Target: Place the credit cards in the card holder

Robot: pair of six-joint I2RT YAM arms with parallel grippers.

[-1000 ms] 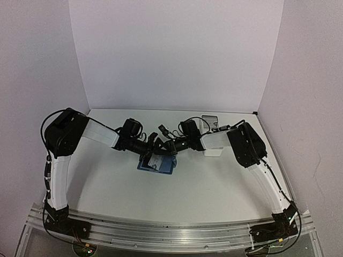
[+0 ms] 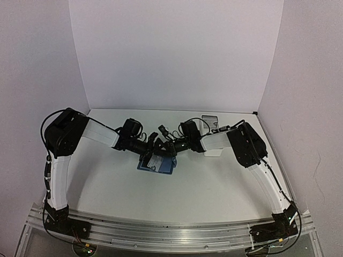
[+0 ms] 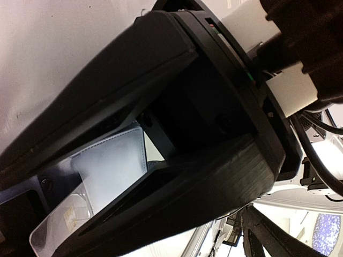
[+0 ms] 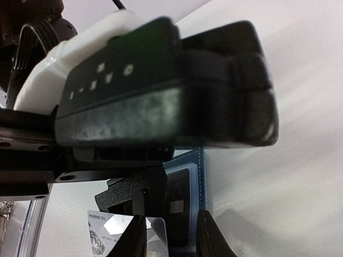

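A blue card holder [image 2: 164, 167] lies mid-table beneath both grippers; its stitched edge [image 4: 199, 187] shows in the right wrist view. My left gripper [image 2: 148, 151] is open over it, with a pale sleeve [image 3: 110, 166] and a clear card [image 3: 56, 230] seen below and between its fingers. My right gripper [image 2: 165, 149] meets it from the right. In the right wrist view a silver card [image 4: 112, 235] is by the right gripper's fingertips [image 4: 206, 235], which stand apart at the bottom edge; I cannot tell whether the card is held.
A white box-like object [image 2: 210, 120] stands at the back right, partly behind the right arm. The table [image 2: 214, 187] is clear at the front and on both sides. The two grippers are very close together.
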